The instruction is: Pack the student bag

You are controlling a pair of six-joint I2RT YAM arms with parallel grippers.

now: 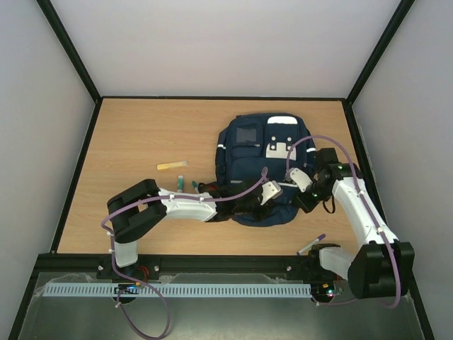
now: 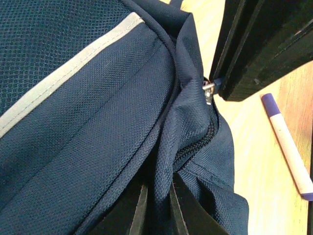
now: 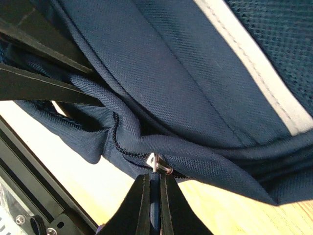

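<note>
The dark blue backpack (image 1: 249, 168) lies flat with its lower front pocket (image 2: 93, 132) toward me. In the left wrist view my left gripper is shut on a fold of the pocket's fabric edge. My right gripper is shut on the dark tab of the metal zipper pull (image 3: 155, 160), beside the zipper teeth. Both grippers are over the bag's lower part, the left one (image 1: 263, 211) close to the right one (image 1: 297, 205). How far the zipper is open cannot be told; folds hide much of it.
A white marker with purple ends (image 1: 311, 244) lies near the front right edge. Left of the bag are a yellow stick-like item (image 1: 172, 165) and a small teal-and-white item (image 1: 180, 184). The table's left part is mostly bare. Side walls stand close at right.
</note>
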